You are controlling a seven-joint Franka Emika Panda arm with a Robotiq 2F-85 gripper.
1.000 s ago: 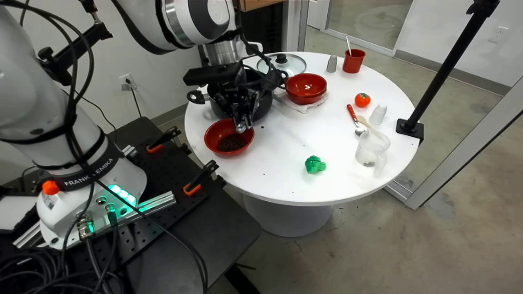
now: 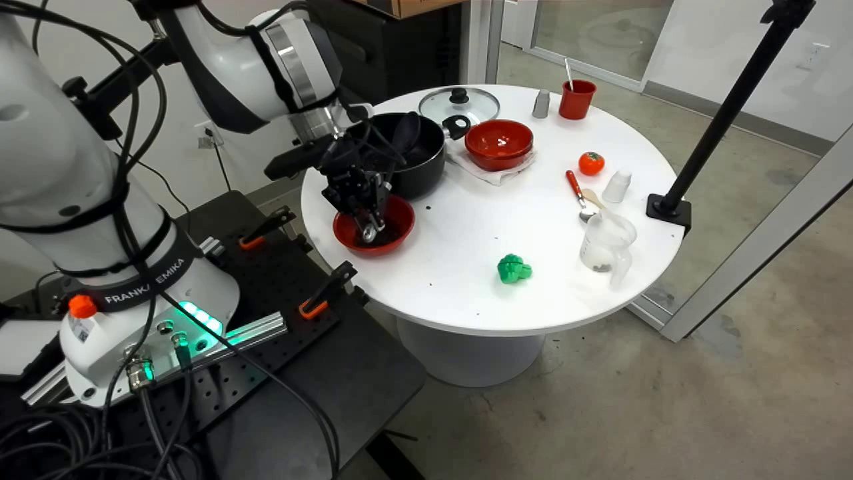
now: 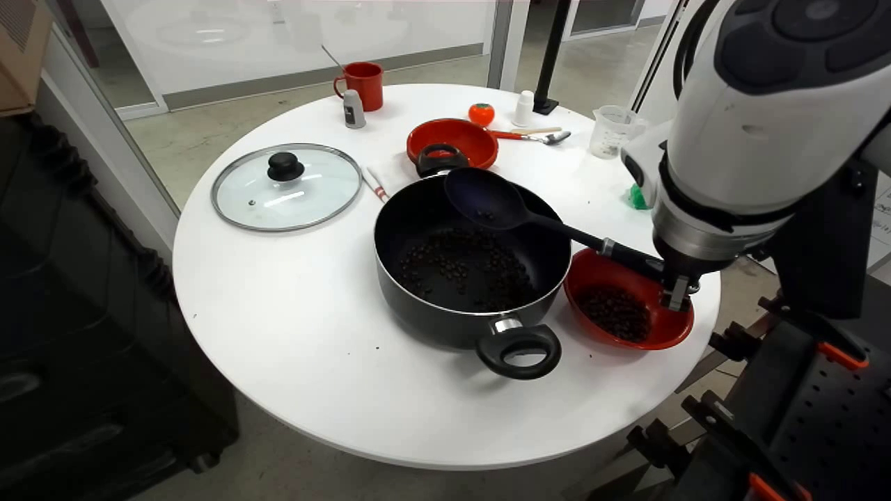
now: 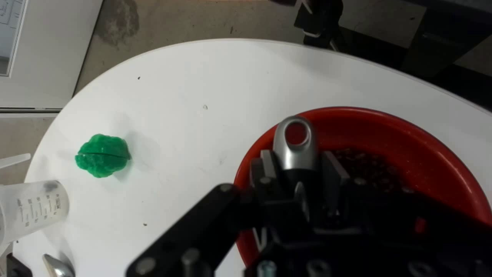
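Note:
My gripper is shut on the handle of a black ladle (image 3: 486,199), whose metal end (image 4: 295,152) pokes out between the fingers. In exterior view 2 the ladle's bowl is over the far inner side of the black pot (image 3: 434,321), with a few dark beans visible in it. More dark beans (image 3: 455,267) are scattered across the pot's floor. Close beside the pot, a red bowl (image 3: 576,292) contains a heap of dark beans (image 3: 616,312); the gripper and handle end hang above this bowl. Whether the ladle touches the pot cannot be told.
A glass lid (image 3: 313,196) lies flat left of the pot. Behind the pot is another red bowl (image 3: 422,138). A green toy vegetable (image 2: 513,269), clear measuring cup (image 2: 605,240), tomato (image 2: 592,163) and red mug (image 2: 577,100) stand farther off. The table's near-middle in exterior view 1 has the green toy vegetable on it.
In exterior view 1 the arm has tilted and shifted left and lower. The handle end now shows over the red bowl, and the ladle's head has come into sight over the pot.

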